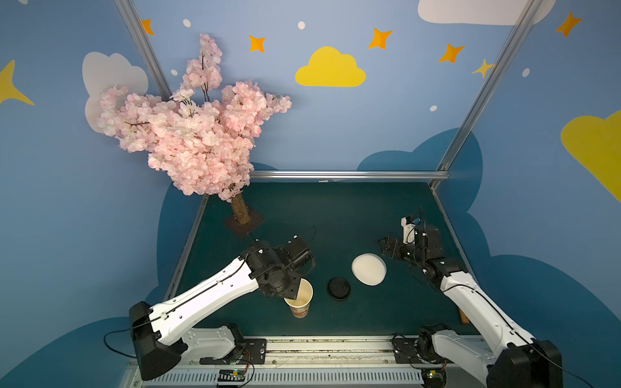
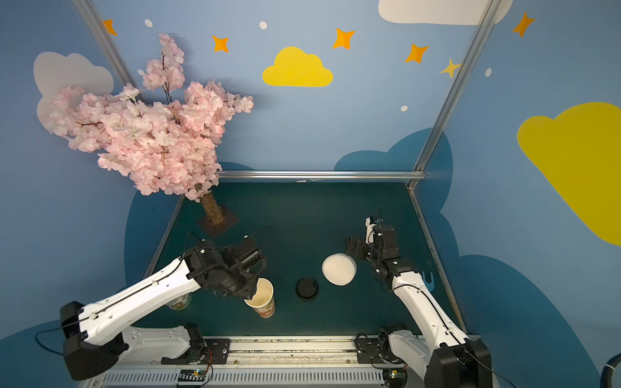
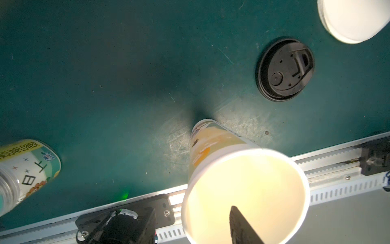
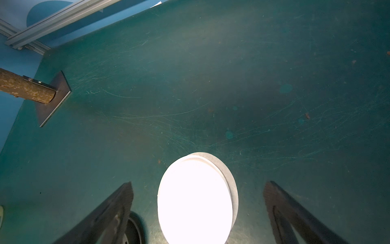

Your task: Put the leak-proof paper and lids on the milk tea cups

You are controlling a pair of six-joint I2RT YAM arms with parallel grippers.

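A tall printed paper cup (image 1: pixel 299 304) stands upright near the front edge, mouth up and empty. My left gripper is at its rim, open, its fingertips low in the left wrist view on either side of the cup's left wall, one outside the cup and one over its mouth. A black lid (image 1: pixel 339 289) lies right of the cup. Farther right is a white round stack (image 1: pixel 368 269), likely the paper discs. My right gripper stands open above it, nothing held.
A brown tree trunk on a square base (image 1: pixel 240 220) stands at the back left. A printed can (image 3: pixel 28 170) is left of the cup. A wooden-handled tool (image 1: pixel 463 317) lies at the right edge. The back middle is clear.
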